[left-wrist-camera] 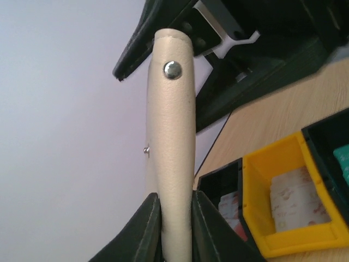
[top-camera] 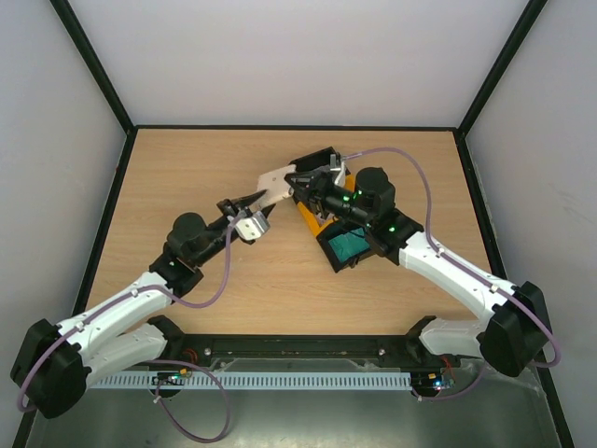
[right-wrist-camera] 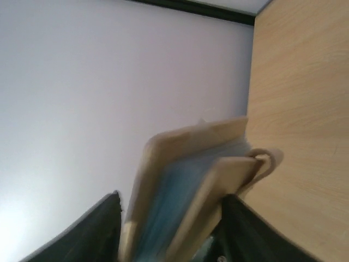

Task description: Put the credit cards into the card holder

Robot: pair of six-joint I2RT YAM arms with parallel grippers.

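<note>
The beige card holder (top-camera: 274,185) is held up between my two grippers over the table's middle. In the left wrist view the holder (left-wrist-camera: 173,136) stands edge-on, with metal snaps showing, and my left gripper is shut on its lower part. My right gripper (top-camera: 297,185) reaches in from the right, its fingers (left-wrist-camera: 132,60) spread apart, one on each side of the holder's upper part. In the right wrist view the holder (right-wrist-camera: 142,188) lies between blurred fingers, with a grey-blue inside face showing. No card can be made out for certain.
Behind and below the grippers stands a tray with a black compartment (left-wrist-camera: 219,184), a yellow one (left-wrist-camera: 256,204) and another black one holding something teal (top-camera: 349,245). My right arm covers part of it. Left of the tray the table (top-camera: 187,159) is bare.
</note>
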